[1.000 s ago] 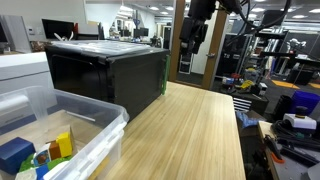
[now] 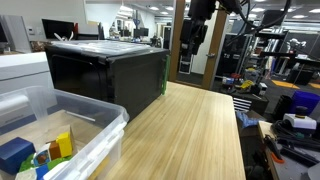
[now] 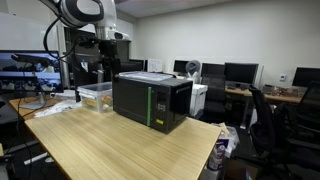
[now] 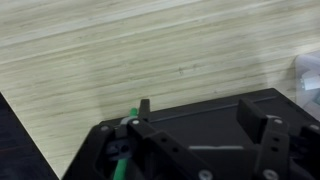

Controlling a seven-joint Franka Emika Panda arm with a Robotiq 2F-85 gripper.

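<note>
My gripper stands open with nothing between its fingers, seen from above in the wrist view. It hangs in the air over the front edge of a black microwave (image 3: 155, 103), which has a green strip (image 3: 150, 106) along its front. In exterior view 1 the gripper (image 2: 188, 48) is beside the far end of the microwave (image 2: 110, 76), well above the tabletop. A clear plastic bin (image 2: 100, 118) sits at the near left, holding colored blocks (image 2: 56, 150) in blue, yellow, green and red.
The wooden table (image 3: 95, 150) is bare in front of the microwave. Papers or a flat item (image 3: 150, 77) lie on the microwave's top. Office chairs (image 3: 275, 125) stand beyond the table.
</note>
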